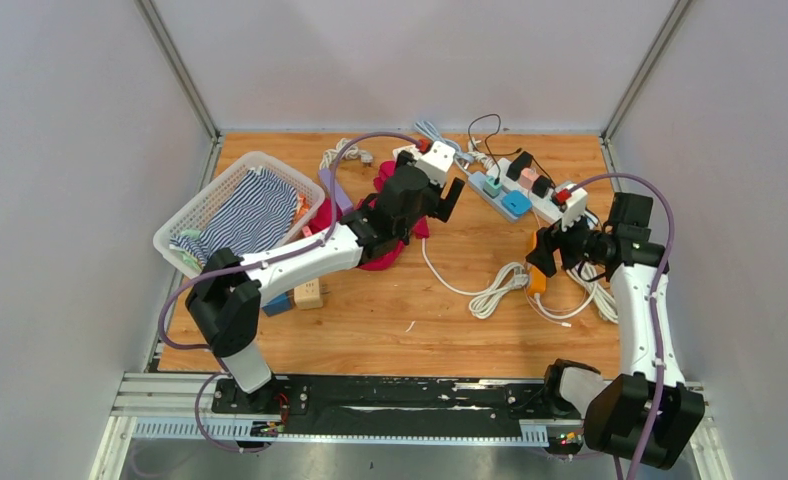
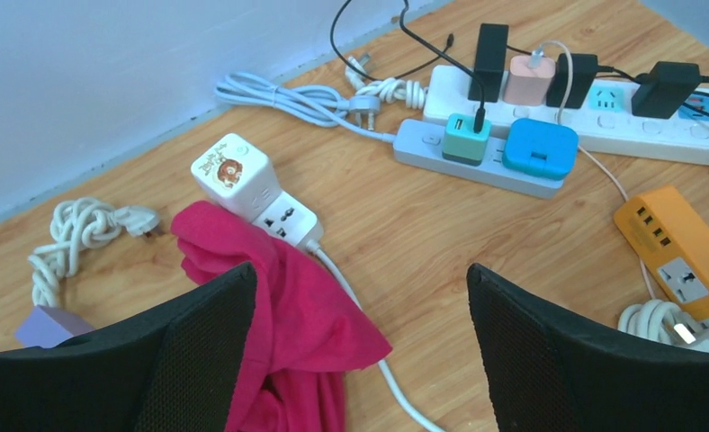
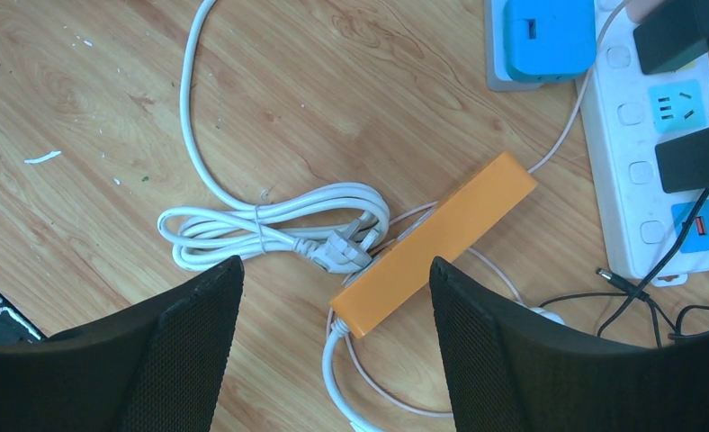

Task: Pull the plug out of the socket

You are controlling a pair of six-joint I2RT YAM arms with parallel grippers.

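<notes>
My left gripper hangs open with nothing between its fingers, over the red cloth (image 2: 306, 324). Ahead of it in the left wrist view lie a white cube plug (image 2: 236, 175) on a small white socket (image 2: 288, 216), and a grey-blue strip (image 2: 423, 144) holding green (image 2: 465, 139) and blue (image 2: 540, 148) adapters. Behind is a white strip (image 2: 639, 139) with black and pink plugs. My right gripper is open and empty above the orange power strip (image 3: 450, 225).
A white basket (image 1: 170, 230) with striped cloth stands on the left. Coiled white cables (image 3: 270, 225) lie beside the orange strip, with loose black cables at the back. The front middle of the table (image 1: 390, 340) is mostly clear.
</notes>
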